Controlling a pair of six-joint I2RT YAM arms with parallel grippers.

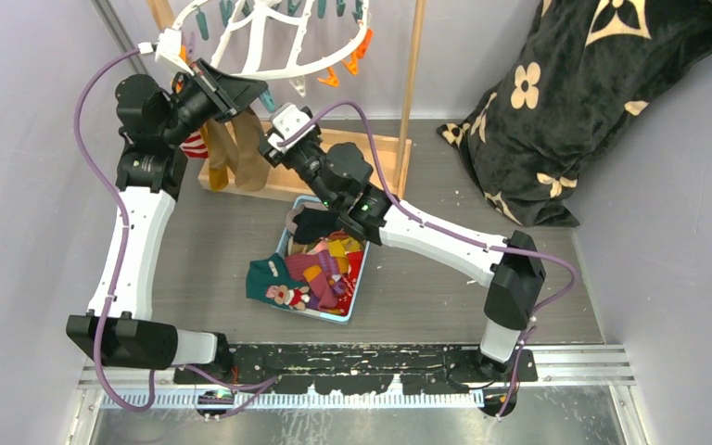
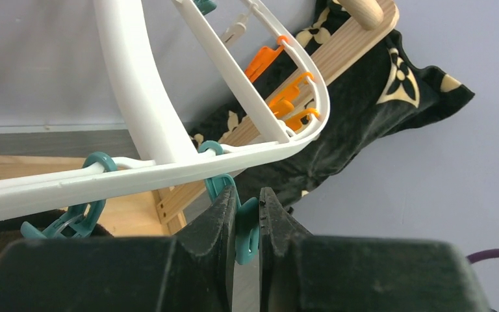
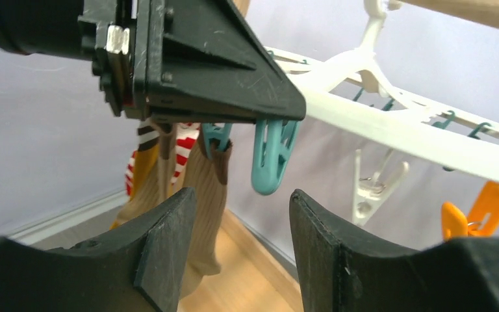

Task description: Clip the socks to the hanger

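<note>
The white hanger (image 1: 297, 67) carries teal, white and orange clips. My left gripper is shut on a teal clip (image 2: 245, 247) at the hanger's front edge. Brown and striped socks (image 3: 204, 195) hang from clips beside it, behind the left gripper in the right wrist view. My right gripper is part open with nothing between its fingers, facing that teal clip (image 3: 266, 156) a little below it.
A blue bin of socks (image 1: 349, 315) stands on the floor below. The wooden stand (image 1: 402, 158) is behind the arms. A large black patterned cushion (image 1: 547, 111) leans at the back right.
</note>
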